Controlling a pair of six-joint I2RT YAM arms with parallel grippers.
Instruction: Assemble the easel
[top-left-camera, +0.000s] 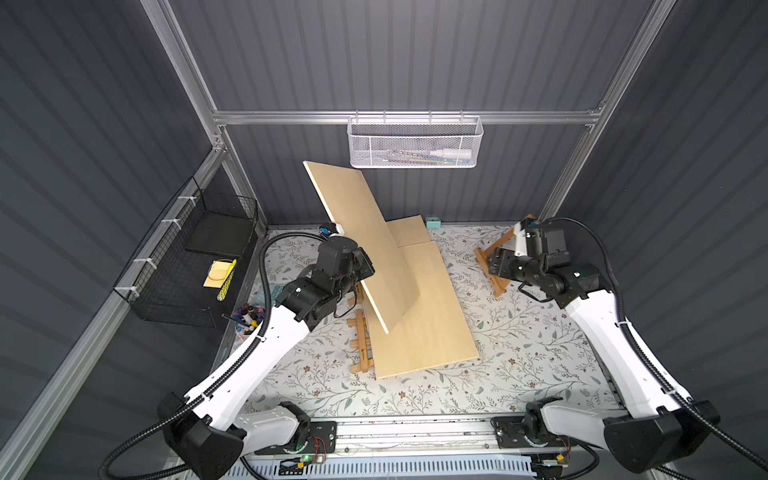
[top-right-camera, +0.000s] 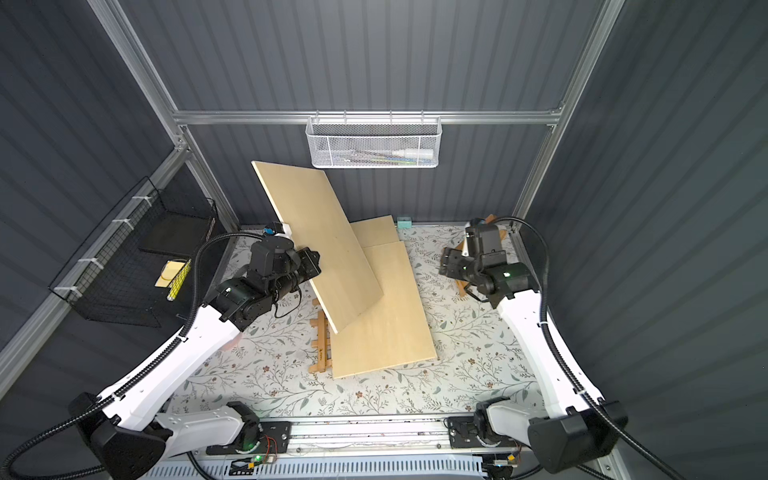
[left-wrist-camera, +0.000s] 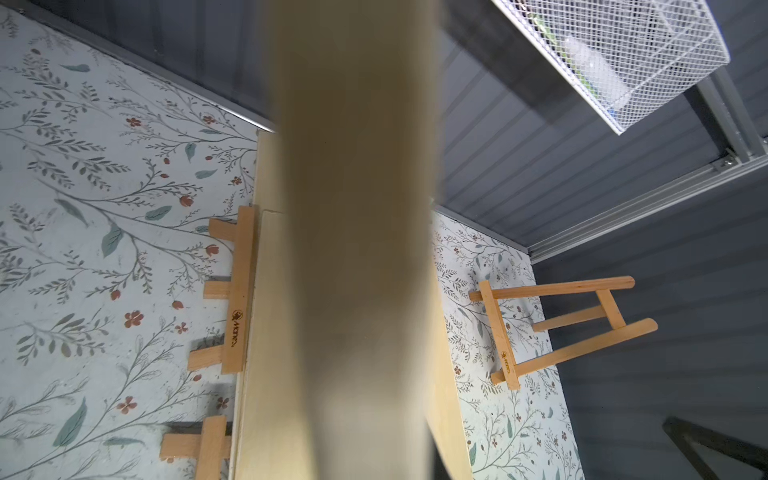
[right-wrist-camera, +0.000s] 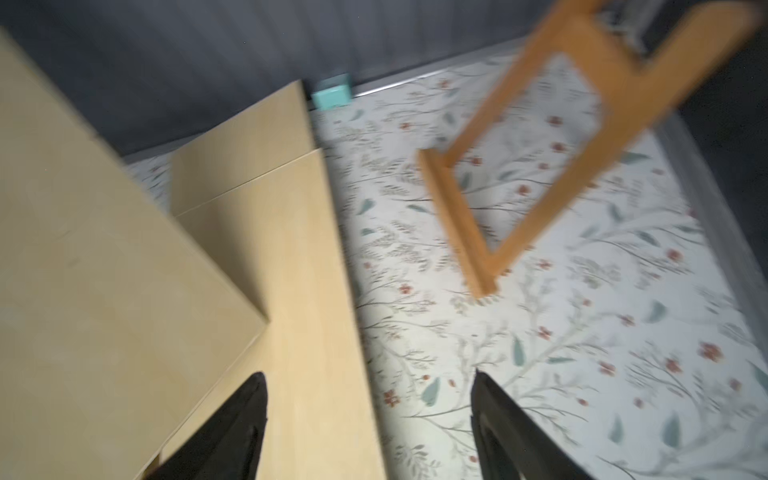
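A pale wooden panel (top-left-camera: 364, 232) is held tilted in the air by my left gripper (top-left-camera: 366, 265), which grips its left edge. Up close in the left wrist view, that panel's edge (left-wrist-camera: 360, 200) fills the middle and hides the fingers. Beneath lies a second flat wooden board (top-left-camera: 424, 336). On the right, a small wooden easel frame (right-wrist-camera: 460, 228) stands on the floral surface near the right wall. My right gripper is apart from it, open, with its dark fingers (right-wrist-camera: 236, 428) spread and nothing between them.
Wooden easel pieces (left-wrist-camera: 238, 296) stick out along the flat board's left side. A white mesh basket (top-left-camera: 414, 144) hangs on the back wall, and a black wire basket (top-left-camera: 184, 264) on the left. Bare floral surface (top-left-camera: 536, 352) lies front right.
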